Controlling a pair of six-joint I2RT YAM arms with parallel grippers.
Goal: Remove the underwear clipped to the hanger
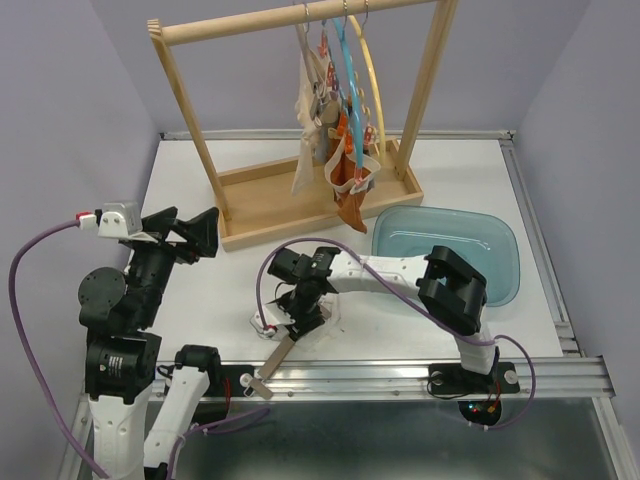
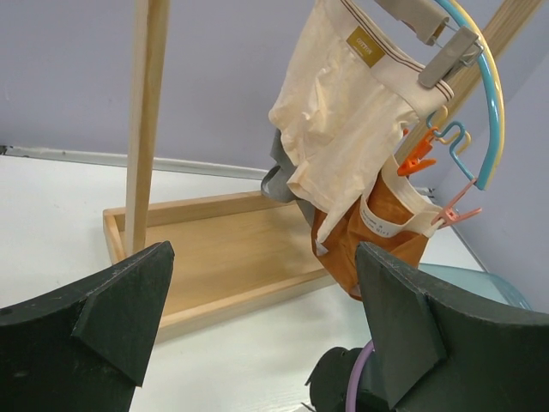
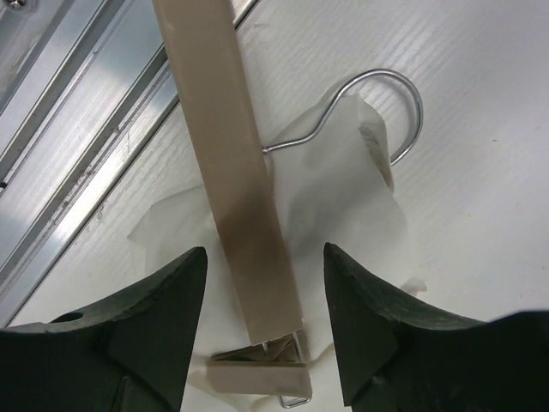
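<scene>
A hanger with a flat brown bar (image 3: 227, 163) and a wire hook (image 3: 416, 112) lies on the table, on top of thin white underwear (image 3: 343, 206). At the bar's end is a brown clip (image 3: 262, 378). In the right wrist view my right gripper stands open over them, one finger on each side of the bar near the clip. Whether the fingers touch the cloth I cannot tell. From above, the right gripper (image 1: 302, 325) hides much of the underwear. My left gripper (image 1: 200, 234) is open and empty, raised at the left.
A wooden rack (image 1: 300, 20) at the back holds hangers with beige underwear (image 2: 343, 112) and orange-brown underwear (image 2: 390, 215) clipped on. An empty blue-green bin (image 1: 450, 235) stands at the right. The table's front left is bare beside the metal rail (image 1: 430, 375).
</scene>
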